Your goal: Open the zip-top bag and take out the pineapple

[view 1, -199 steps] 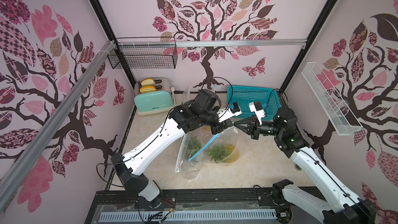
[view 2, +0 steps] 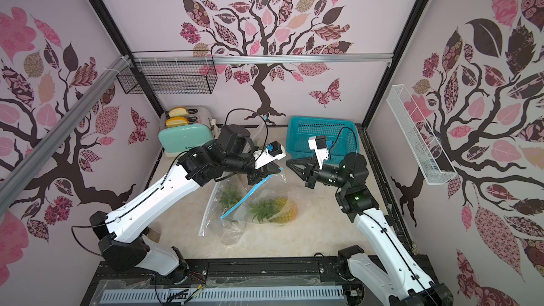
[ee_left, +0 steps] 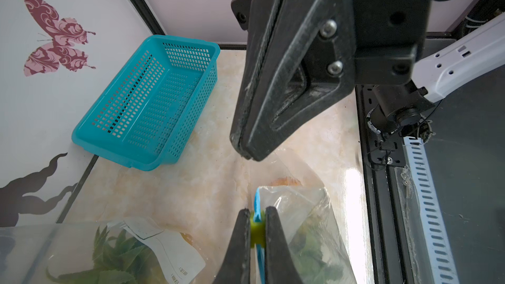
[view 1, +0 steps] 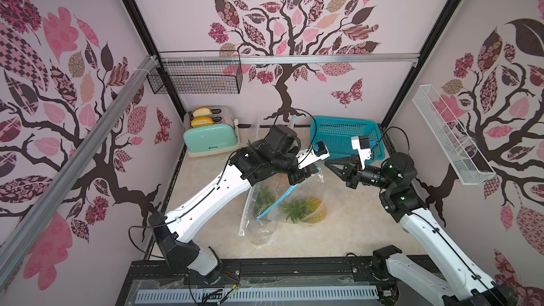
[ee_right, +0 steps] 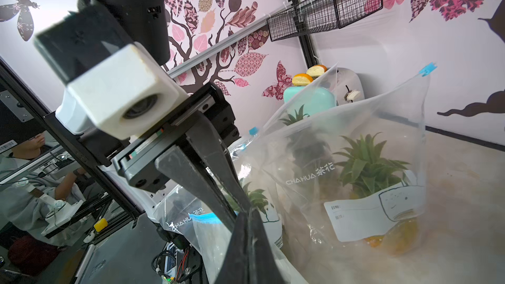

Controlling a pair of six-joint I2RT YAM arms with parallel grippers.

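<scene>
A clear zip top bag (view 1: 283,210) with a blue zip strip lies below my left arm, and the pineapple (view 1: 316,210) shows through its plastic. In the left wrist view my left gripper is shut on the blue zip strip (ee_left: 257,199) at the bag's top edge; a yellow-green bit shows between its fingertips. My right gripper is shut with nothing visible between its fingers. Its dark fingers (ee_left: 273,89) appear just above the held strip in the left wrist view, apart from the bag. Whether the zip is parted there I cannot tell.
Another clear bag (ee_right: 310,178) with a pineapple stands behind the held one. A teal basket (view 1: 320,141) sits at the back right, a mint toaster (view 1: 212,137) at the back left. The table's front right (view 1: 362,221) is clear.
My right gripper has drawn back slightly to the right and rearward, widening the gap to the left gripper. The left arm and the pineapple have hardly moved.
</scene>
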